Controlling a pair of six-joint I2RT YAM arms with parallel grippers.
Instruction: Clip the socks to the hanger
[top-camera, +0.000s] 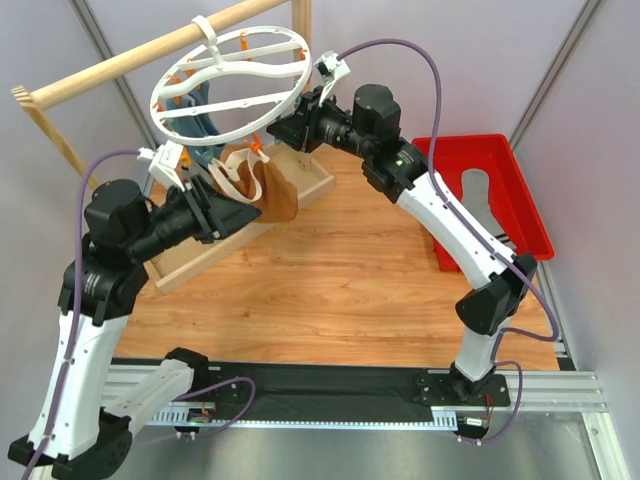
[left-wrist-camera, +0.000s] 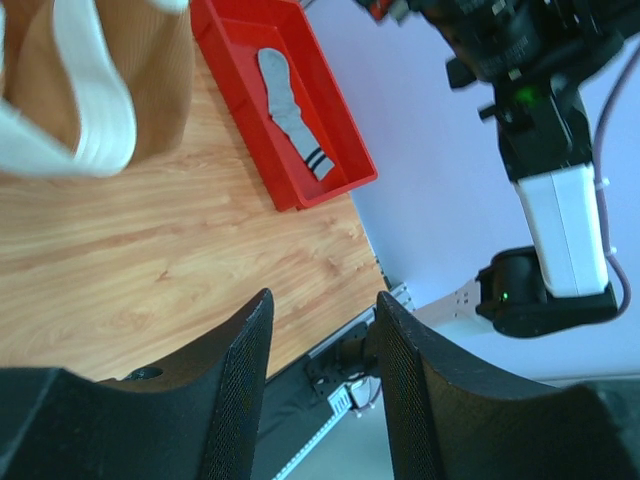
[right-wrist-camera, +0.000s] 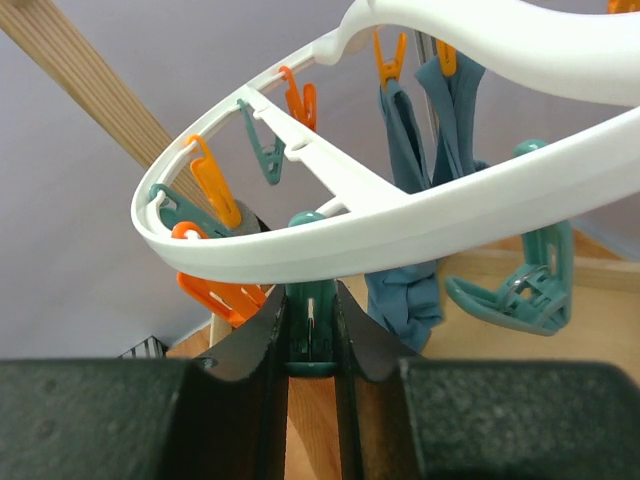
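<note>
The white round hanger (top-camera: 240, 120) hangs from the wooden bar, with orange and teal clips, blue socks (right-wrist-camera: 405, 300) and a brown bag (top-camera: 275, 195) below. My right gripper (top-camera: 280, 130) is at the ring's right side; in its wrist view its fingertips (right-wrist-camera: 355, 340) are shut on a teal clip (right-wrist-camera: 312, 315) at the rim. My left gripper (top-camera: 235, 215) is in front of the bag, open by a small gap between its fingertips, with nothing between.
A red bin (top-camera: 520, 220) with a grey sock (top-camera: 478, 200) sits at the right. A wooden tray (top-camera: 220, 255) stands under the hanger. The front middle of the tabletop is clear.
</note>
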